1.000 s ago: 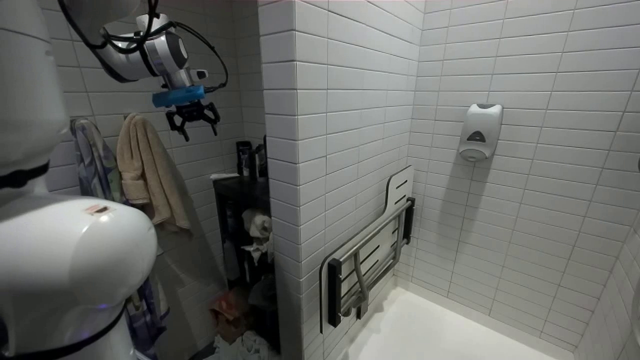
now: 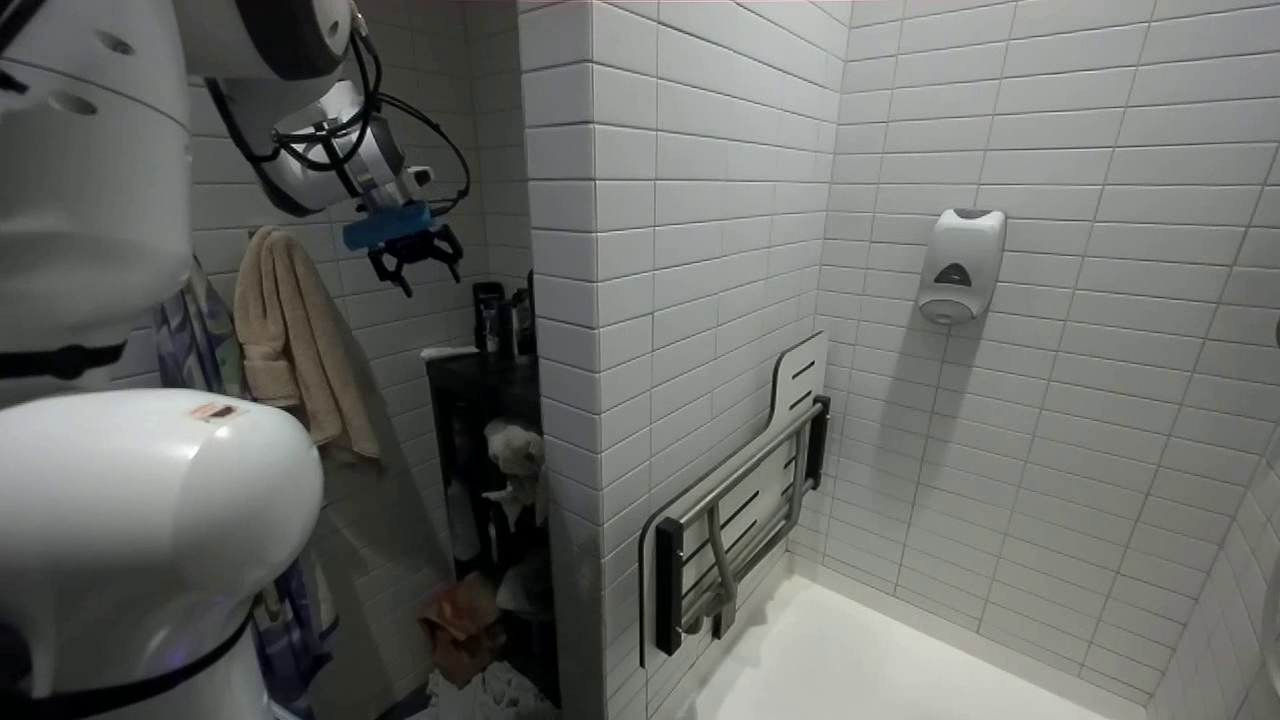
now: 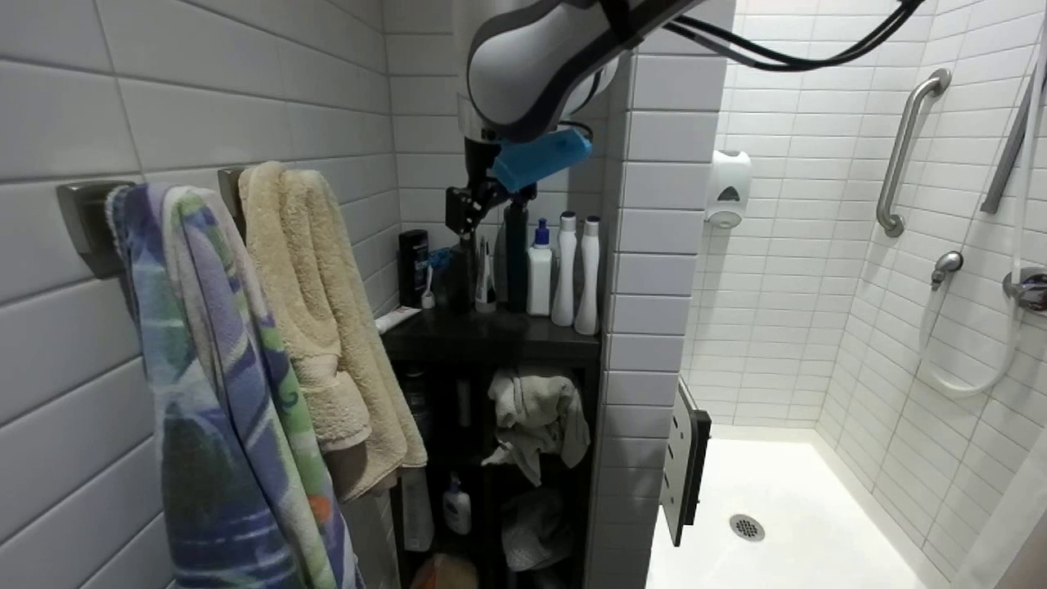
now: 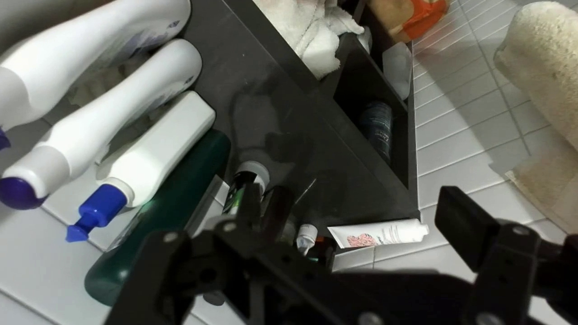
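Observation:
My gripper (image 2: 431,284) stands open in the air above and in front of the black shelf unit (image 2: 486,378), with nothing between its fingers. In the wrist view, its black fingers (image 4: 461,225) are spread wide. Between and beyond them lies a white tube (image 4: 382,233) with a pink print, at the edge of the shelf top. A small toothbrush head (image 4: 306,236) and a dark bottle with a white cap (image 4: 254,172) show near one finger. The gripper hides part of these items. No contact with any of them is visible.
White bottles (image 3: 564,280) and a dark green bottle (image 4: 162,206) crowd one side of the shelf top. A beige towel (image 3: 319,324) and a patterned towel (image 3: 216,393) hang beside the shelf. A tiled partition (image 2: 564,360) bounds its other side.
My arm has come forward, carrying the gripper right and slightly down in exterior view 1, closer to the shelf. The gripper remains open. The towels and shelf items look unmoved.

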